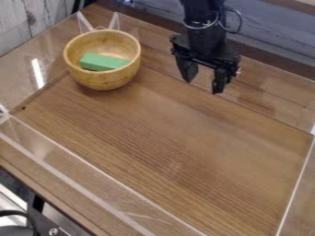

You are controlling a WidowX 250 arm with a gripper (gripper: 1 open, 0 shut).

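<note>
My black gripper (pixel 202 70) hangs over the back middle of the wooden tray, open, with its fingers pointing down and nothing seen between them. To its left sits a tan bowl (pixel 116 79) with a green block (pixel 106 61) inside, resting across the bowl's middle.
The wooden floor (pixel 172 157) in front and to the right is bare. The tray's walls run along the back and sides, with a white panel at the far left and dark cabling at the lower left.
</note>
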